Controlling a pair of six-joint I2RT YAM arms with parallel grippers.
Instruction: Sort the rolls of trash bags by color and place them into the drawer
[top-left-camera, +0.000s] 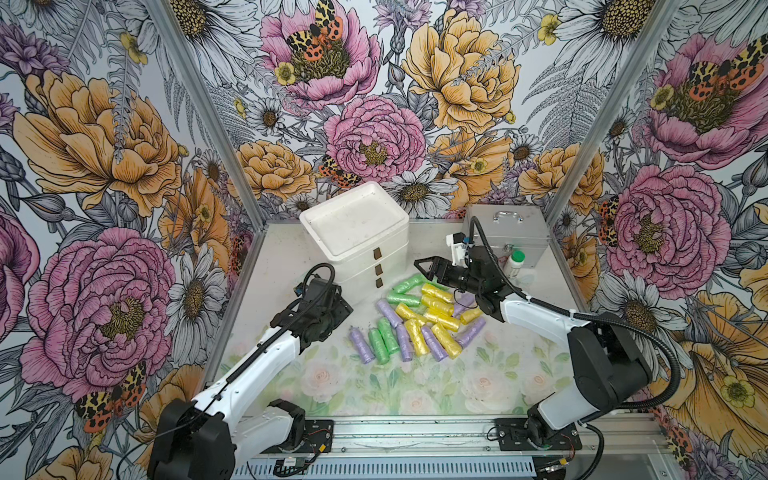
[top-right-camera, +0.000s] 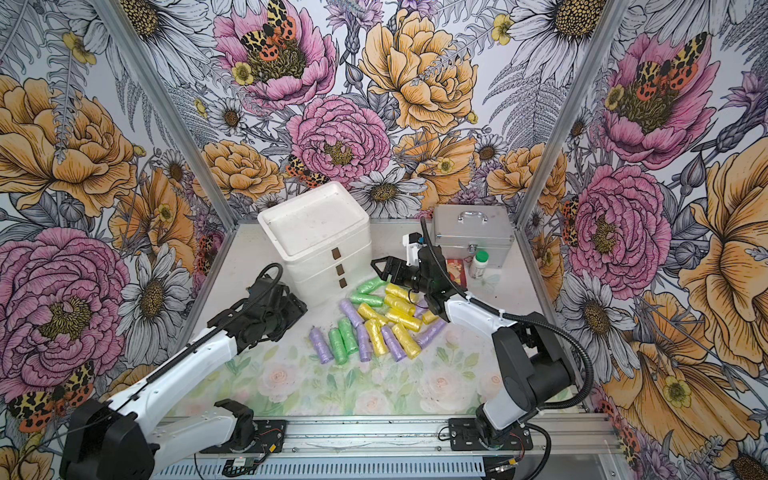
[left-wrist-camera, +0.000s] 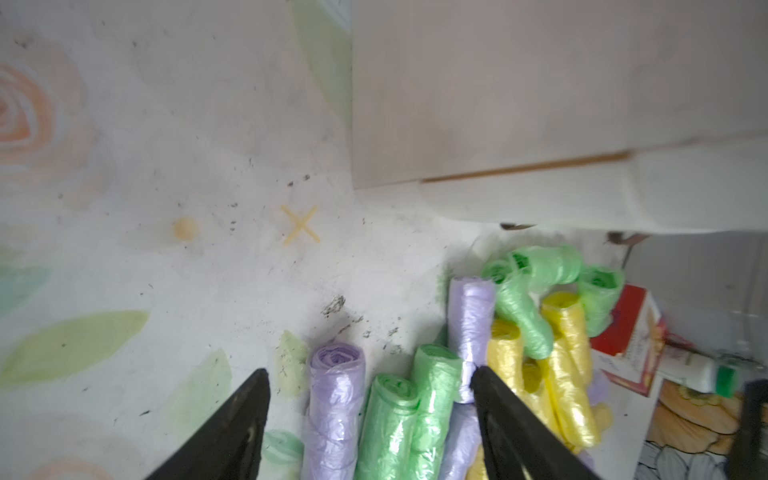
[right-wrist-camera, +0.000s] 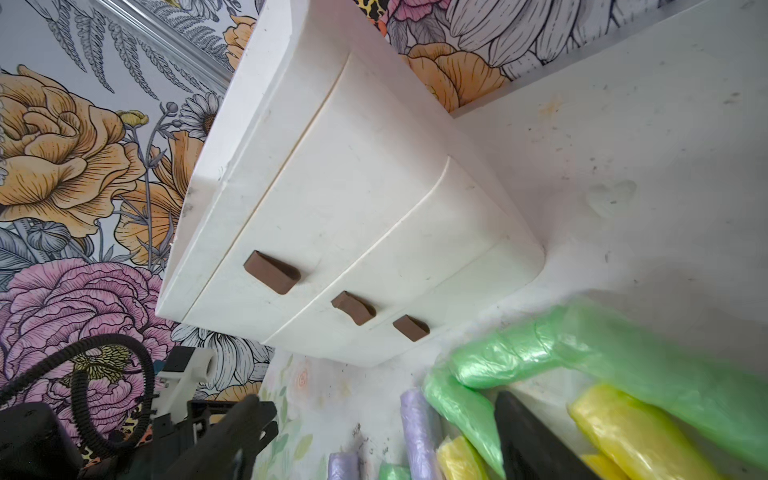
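The white three-tier drawer unit (top-left-camera: 352, 228) stands at back left, all tiers shut, brown handles (right-wrist-camera: 271, 270) facing the rolls. Before it lie several purple rolls (left-wrist-camera: 332, 408), green rolls (left-wrist-camera: 384, 428) and yellow rolls (top-left-camera: 444, 336), loose and mixed. My left gripper is open at the unit's left front corner, above the table, its fingers around the view of purple and green rolls below, holding nothing. My right gripper is open above the back of the pile, beside the unit's handle side, nothing held between its fingers.
A grey metal box (top-right-camera: 472, 224) stands at back right, with a white green-capped bottle (top-right-camera: 479, 265) and a red carton (top-right-camera: 456, 272) before it. Bare table lies left of the unit and along the front.
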